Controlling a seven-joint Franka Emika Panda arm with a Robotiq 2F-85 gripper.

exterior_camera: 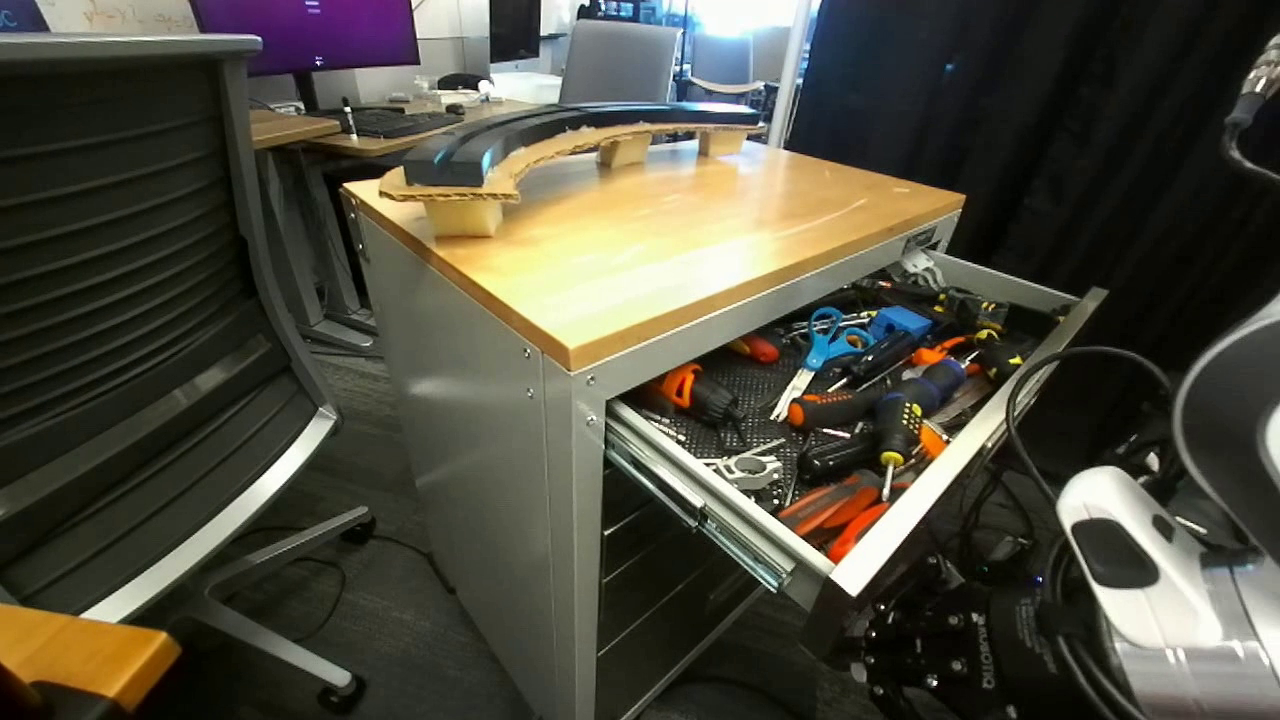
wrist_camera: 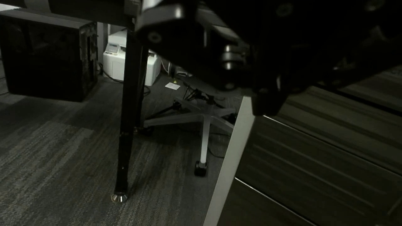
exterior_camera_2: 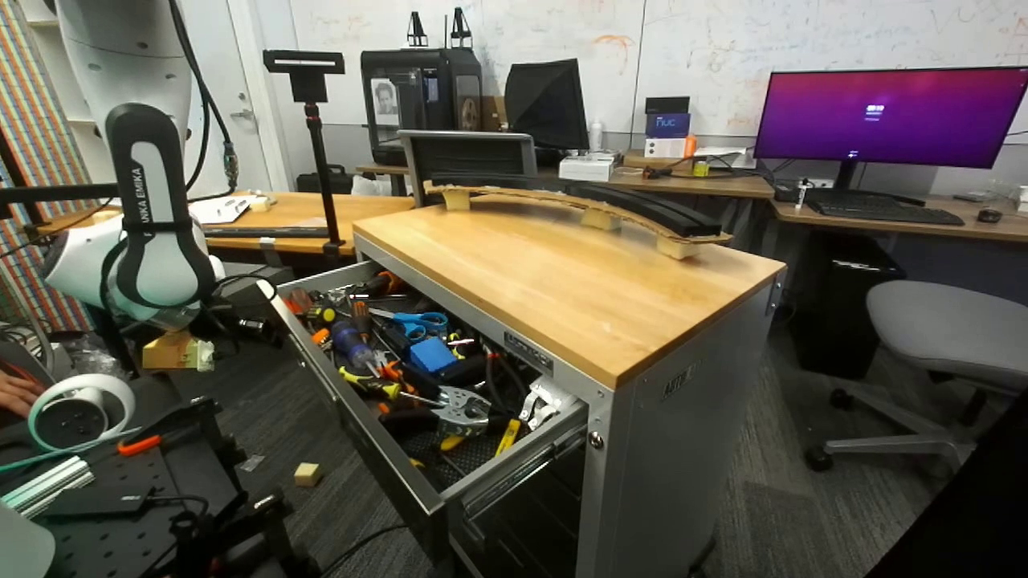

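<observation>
The grey cabinet's top drawer (exterior_camera: 948, 482) stands pulled out, filled with tools; its outer front face (exterior_camera_2: 356, 424) shows in exterior view 2. My black gripper (exterior_camera: 866, 662) is low outside the drawer's front, near the corner at the bottom of exterior view 1. Whether it touches the drawer front cannot be told, since the corner hides part of the fingers. In the wrist view, the dark gripper appears shut, with nothing visible between its fingertips. Blue-handled scissors (exterior_camera: 819, 348), a blue block (exterior_camera: 900, 322) and several screwdrivers lie inside the drawer.
A curved black piece (exterior_camera: 576, 120) rests on cardboard and foam blocks on the wooden cabinet top (exterior_camera: 672, 240). An office chair (exterior_camera: 144, 324) stands beside the cabinet. Lower drawer fronts (wrist_camera: 320, 162) and a black table leg (wrist_camera: 126, 124) show in the wrist view.
</observation>
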